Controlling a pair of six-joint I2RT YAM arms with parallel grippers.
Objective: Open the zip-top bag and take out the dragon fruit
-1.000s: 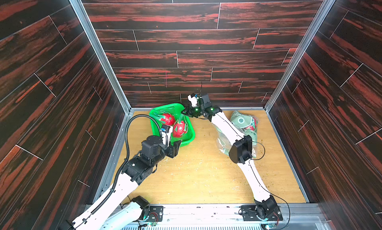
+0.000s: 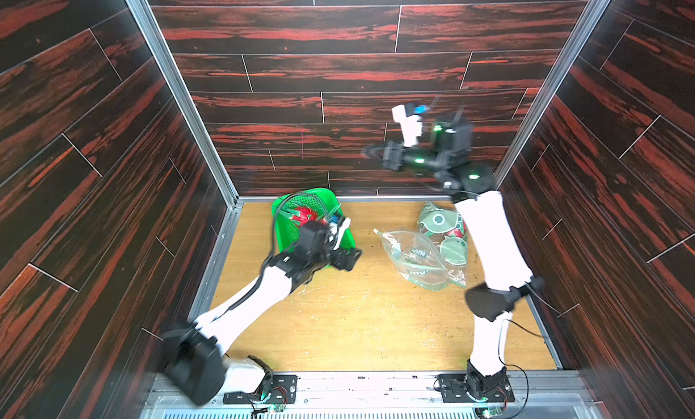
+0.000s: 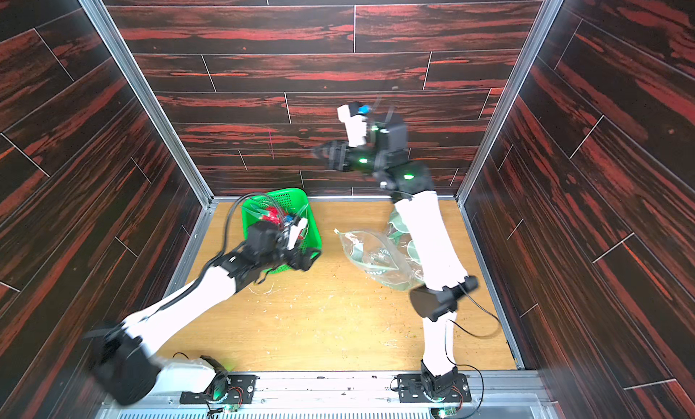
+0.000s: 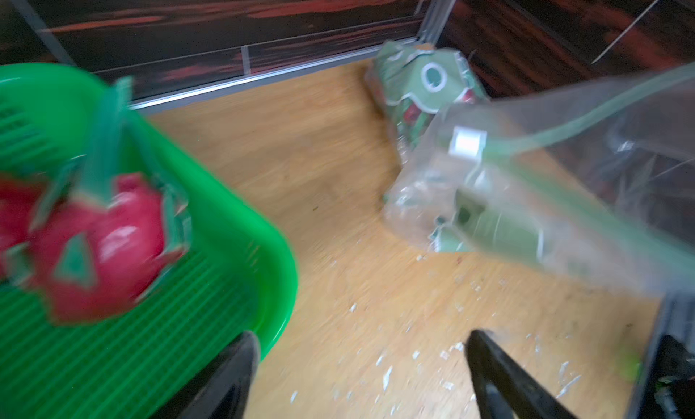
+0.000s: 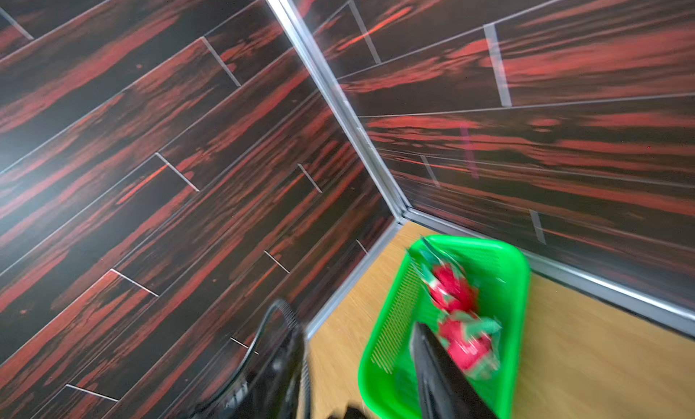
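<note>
Two red dragon fruits with green leaf tips lie in the green basket (image 4: 273, 274); in the left wrist view the nearer dragon fruit (image 4: 108, 248) is blurred. A clear zip top bag (image 2: 416, 254) with a pale green zip strip lies on the table right of the basket. Behind it sits a green-printed bag (image 4: 427, 86) with red showing through. My left gripper stands open beside the basket's right side, nothing between its fingers. High near the back wall, my right gripper (image 2: 370, 152) is open and empty, its fingers (image 5: 438, 375) parted in its wrist view.
The wooden table (image 2: 383, 325) is bare at the front and middle, apart from small specks. The back wall (image 2: 347, 158) rises close behind the right gripper. In the top views, the right arm passes in front of part of the printed bag.
My right gripper has risen from the basket's back edge and swung right, leaving the nearer dragon fruit in the basket. My left gripper has moved right and slightly toward the back.
</note>
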